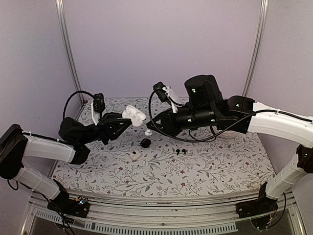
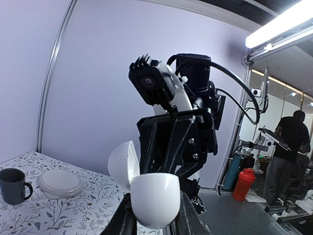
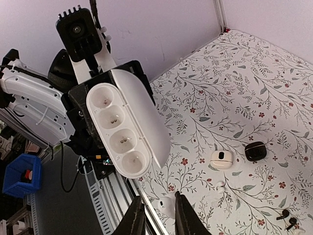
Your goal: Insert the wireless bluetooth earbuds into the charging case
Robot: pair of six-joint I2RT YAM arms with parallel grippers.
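The white charging case (image 1: 134,115), lid open, is held by my left gripper (image 1: 128,119), which is shut on it. Its several sockets (image 3: 122,140) look empty in the right wrist view. My right gripper is open just right of the case, its fingers (image 3: 180,210) spread apart. A white earbud (image 3: 166,206) shows in the gap between the fingers, not gripped. From above, this earbud (image 1: 148,132) appears just below the right fingertips; its exact height I cannot tell. Another white earbud (image 3: 220,186) lies on the patterned table.
A closed white case (image 1: 135,154) and a black case (image 1: 145,142) lie on the table below the arms. Two black earbuds (image 1: 181,152) are farther right. A dark mug (image 2: 13,186) and a round white container (image 2: 60,183) stand behind. The front table is otherwise clear.
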